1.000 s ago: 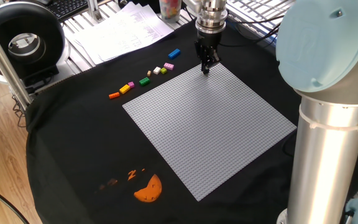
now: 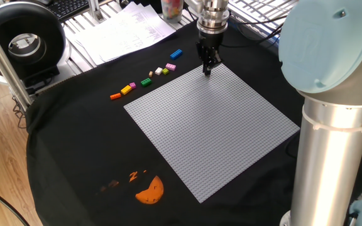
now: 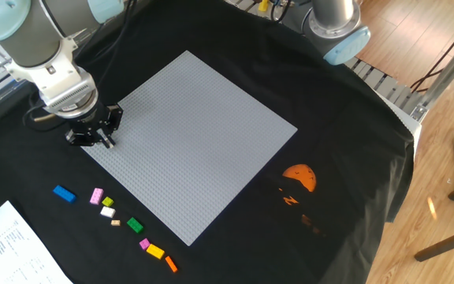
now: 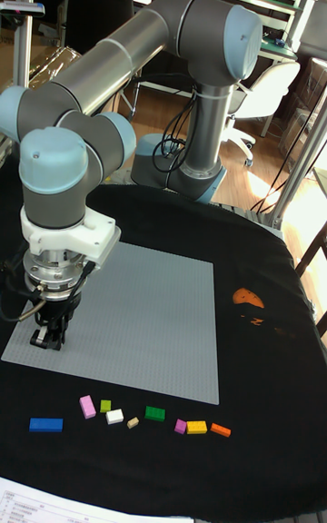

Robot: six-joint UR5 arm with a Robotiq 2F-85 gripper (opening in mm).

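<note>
A bare grey studded baseplate point(image 2: 209, 129) lies on the black cloth. Over one of its corners hangs my gripper point(image 3: 107, 142), fingers pointing down; the views are too small to tell how its fingers stand. Along the plate's edge lies a loose row of bricks: blue point(image 4: 45, 424), pink point(image 4: 87, 407), lime point(image 4: 105, 406), white point(image 4: 115, 417), tan point(image 4: 133, 422), green point(image 4: 154, 413), purple point(image 4: 180, 426), yellow point(image 4: 196, 427) and orange point(image 4: 222, 430). The purple and yellow ones lie close together. All of the bricks are apart from the gripper.
Printed papers point(image 2: 121, 34) lie beyond the brick row, near a cup point(image 2: 171, 9). An orange print point(image 2: 150, 191) marks the cloth past an adjacent side of the plate. The plate's surface and the cloth around that print are clear.
</note>
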